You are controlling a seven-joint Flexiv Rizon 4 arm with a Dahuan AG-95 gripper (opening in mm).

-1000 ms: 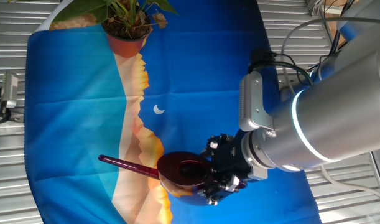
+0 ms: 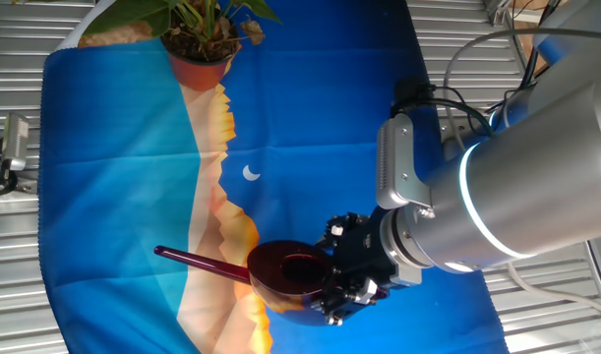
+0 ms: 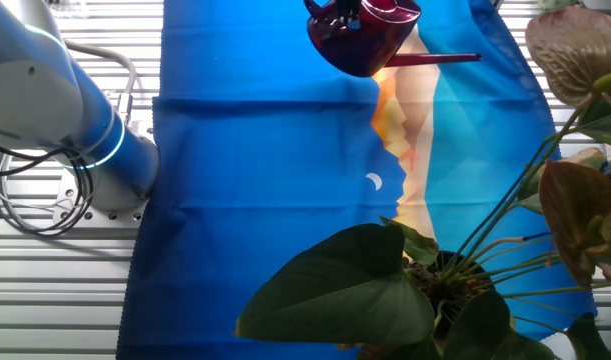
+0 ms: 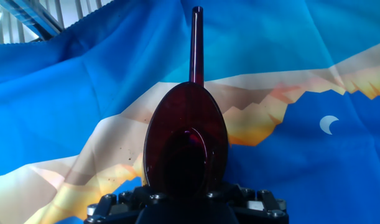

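Note:
A glossy dark red watering can (image 2: 290, 285) with a long straight spout (image 2: 200, 262) is at the lower middle of exterior view 1. Its spout points left there and up the wrist view, where the can's oval top (image 4: 186, 118) fills the middle. My gripper (image 2: 330, 280) is shut on the can at the side opposite the spout. The can's body hides most of the fingertips in the wrist view. In exterior view 2 the can (image 3: 363, 45) is cut by the top edge. Whether its base touches the cloth cannot be told.
A potted plant (image 2: 199, 74) stands at the back, its broad leaves (image 3: 335, 290) covering the lower part of exterior view 2. The blue patterned cloth (image 2: 310, 118) lies clear between plant and can, a few creases in it. Slatted metal (image 2: 13, 256) borders it.
Almost nothing differs; the can and my gripper hold nearly the same place, with at most a tiny shift of the spout tip leftward.

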